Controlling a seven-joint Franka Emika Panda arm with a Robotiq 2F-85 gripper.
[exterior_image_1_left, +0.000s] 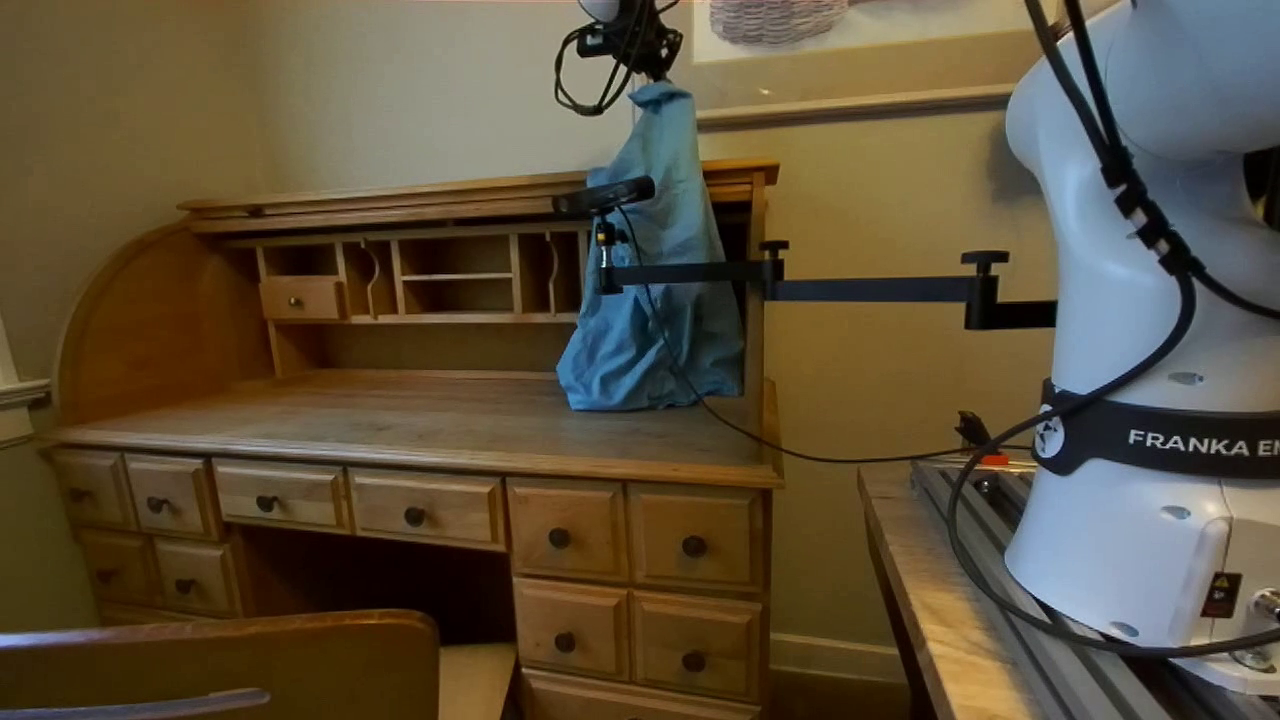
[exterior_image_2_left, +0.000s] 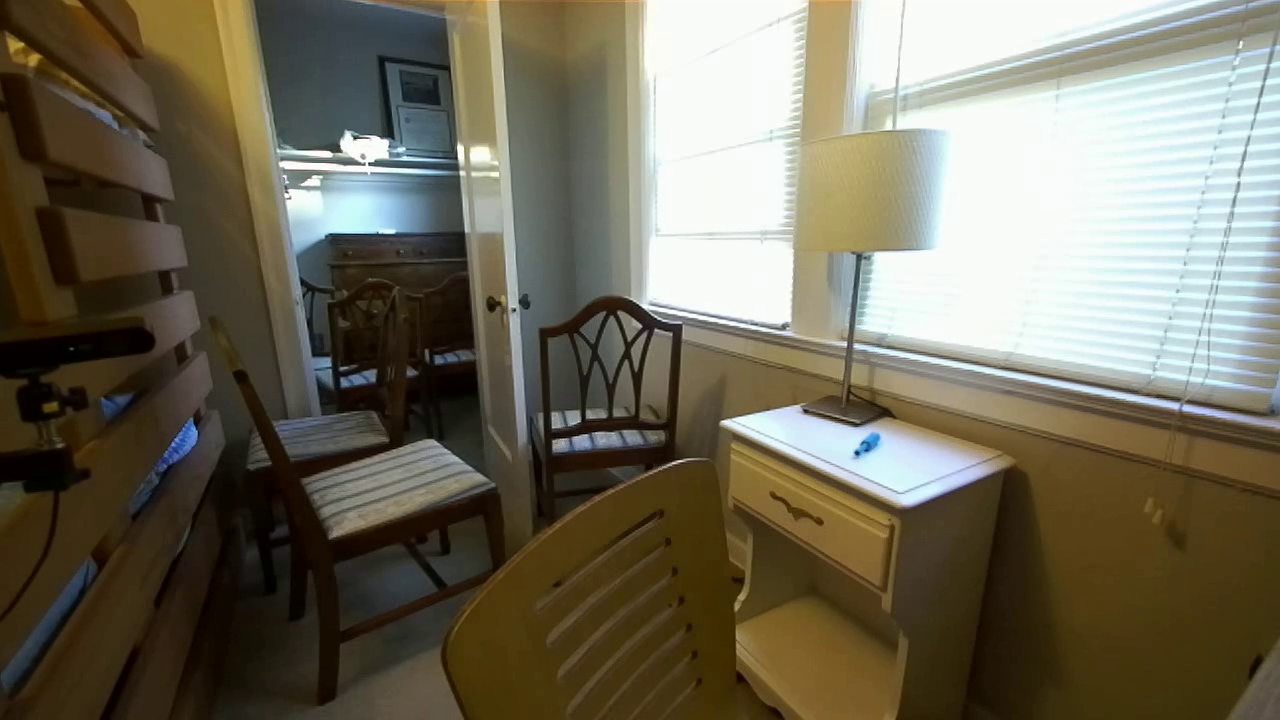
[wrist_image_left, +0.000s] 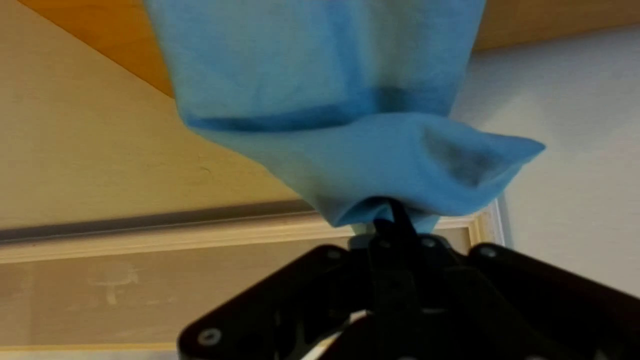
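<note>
A blue cloth (exterior_image_1_left: 672, 324) hangs in long folds from my gripper (exterior_image_1_left: 657, 74), high over the right end of the roll-top desk. Its lower edge reaches down to about the desktop (exterior_image_1_left: 396, 414). In the wrist view the gripper is shut on a gathered bit of the cloth (wrist_image_left: 384, 156), and a loose corner sticks out to the right. The fingertips are partly hidden in the folds. Exterior view 2 shows neither the gripper nor the hanging cloth.
A camera (exterior_image_1_left: 606, 196) on a black bar (exterior_image_1_left: 870, 289) stands in front of the cloth, its cable sagging towards the robot base. A picture frame (exterior_image_1_left: 852, 112) hangs on the wall close to the gripper. The desktop's left and middle are clear. A chair (exterior_image_1_left: 228, 660) stands in front.
</note>
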